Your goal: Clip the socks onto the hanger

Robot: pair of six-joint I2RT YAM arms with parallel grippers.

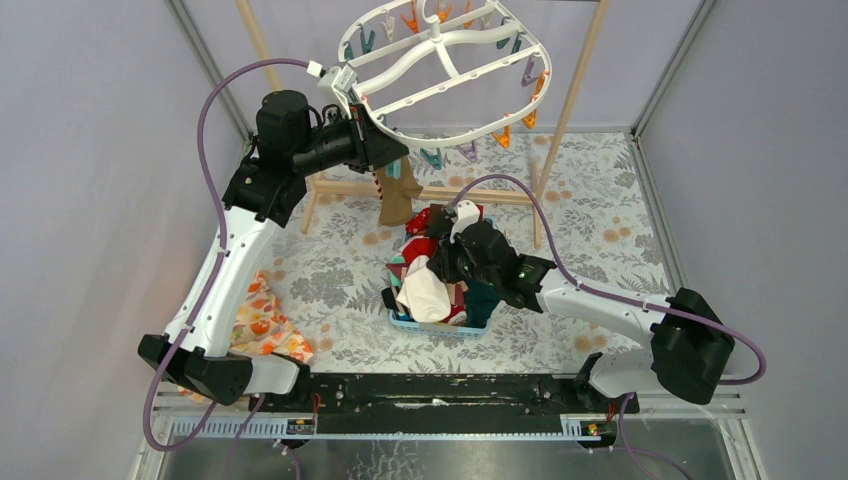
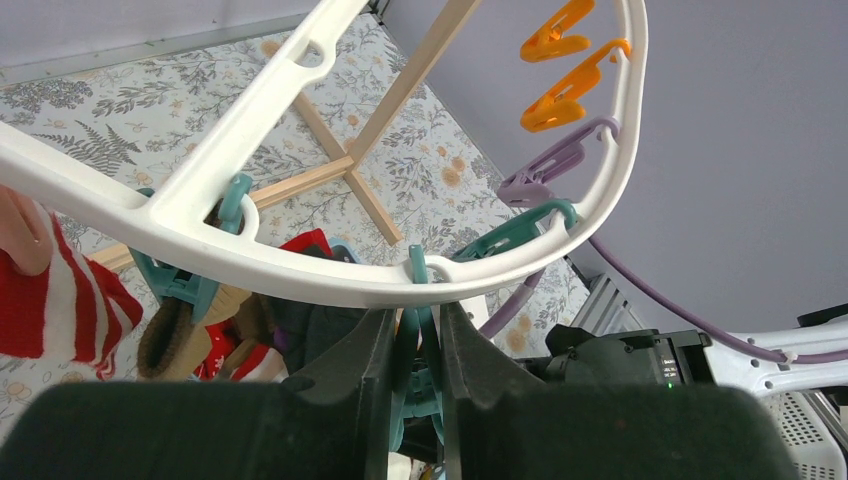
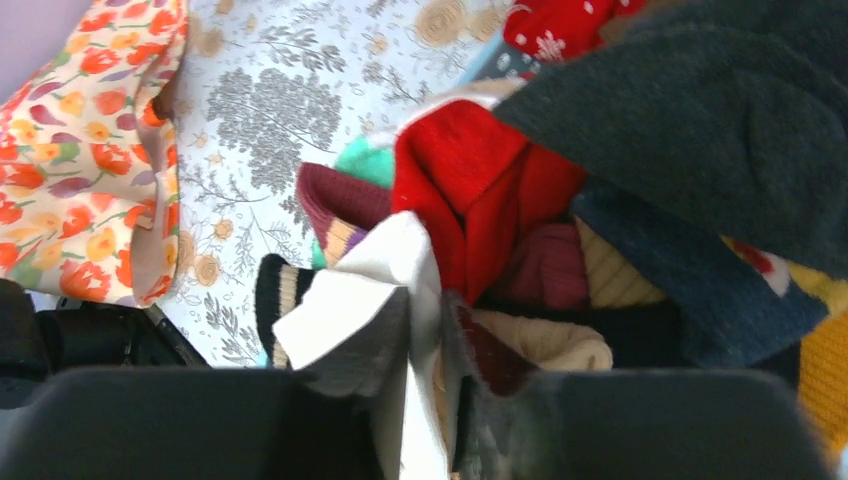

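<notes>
In the left wrist view my left gripper is shut on the handles of a teal clip point(image 2: 417, 390) under the rim of the white hanger point(image 2: 330, 285). To the left, a red-and-white striped sock point(image 2: 85, 305) and a brown sock point(image 2: 165, 340) hang from the rim. Over the basket point(image 1: 450, 329), my right gripper has its fingers close on either side of a folded white sock point(image 3: 400, 250). A narrow gap shows there with white cloth in it; whether the fingers press on it cannot be told.
More socks fill the basket, among them a red one point(image 3: 450, 180) and a dark grey one point(image 3: 700, 140). Purple point(image 2: 560, 165) and orange clips point(image 2: 570, 90) line the rim. A floral cloth point(image 1: 268, 320) lies at left. Wooden stand legs point(image 1: 570, 100) rise behind.
</notes>
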